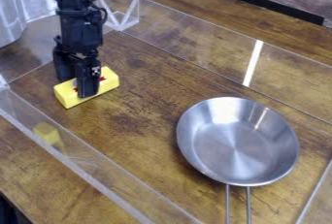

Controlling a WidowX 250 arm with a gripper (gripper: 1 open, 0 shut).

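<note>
My black gripper (81,73) hangs down at the upper left, its fingers low over a yellow block (74,94) that lies on the wooden table (155,73). The gripper stands open; whether its fingertips touch the block cannot be told. A small red patch on the block's top is partly hidden by the fingers.
A steel pan (238,141) with its handle toward the front sits at the right. Clear walls or panels run along the table's left and right sides. The middle and back of the table are clear.
</note>
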